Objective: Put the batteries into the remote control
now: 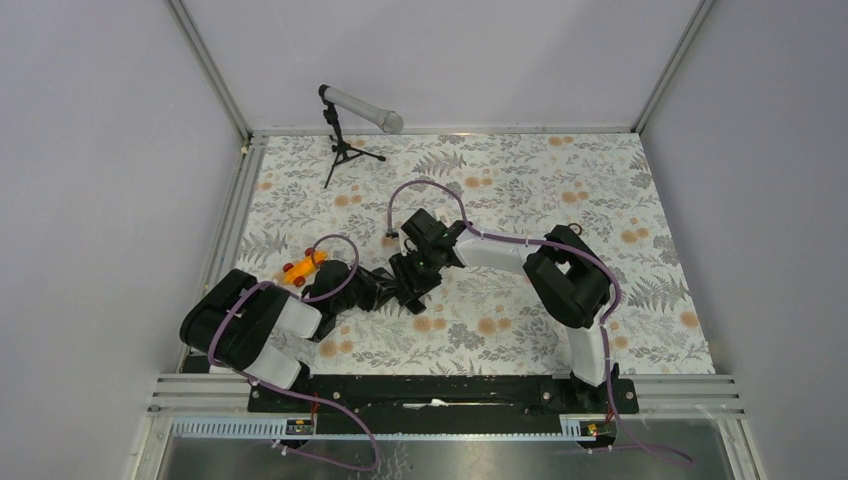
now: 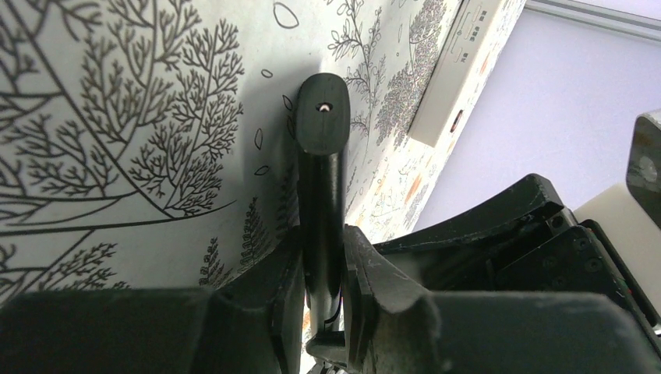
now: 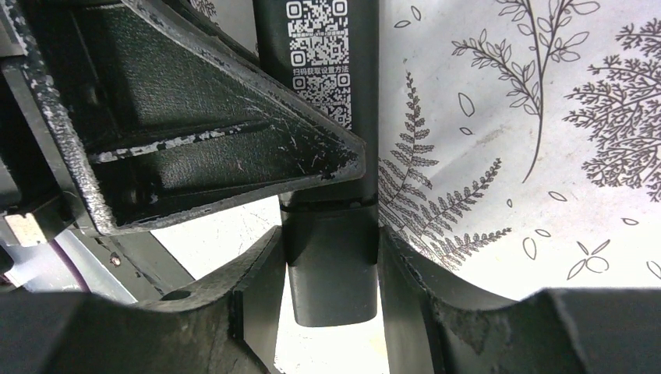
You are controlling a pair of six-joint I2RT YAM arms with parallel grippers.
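Observation:
A slim black remote control (image 3: 316,47) is held at the front middle of the table, a QR code on the face seen in the right wrist view. Near its lower end a seam crosses it, and below that a smooth battery cover (image 3: 333,269) sits between the fingers of my right gripper, which is shut on this end. My left gripper is shut on the remote too, gripping it by its front and back; one left finger (image 3: 234,148) overlaps the QR code in the right wrist view. No batteries can be made out.
Left of the grippers is an orange toy car (image 1: 303,268). A tripod (image 1: 344,153) bearing a white cylinder (image 1: 362,108) stands at the back left. A white object with small printed labels (image 2: 458,70) lies beyond the remote in the left wrist view. The table's right side is mostly clear.

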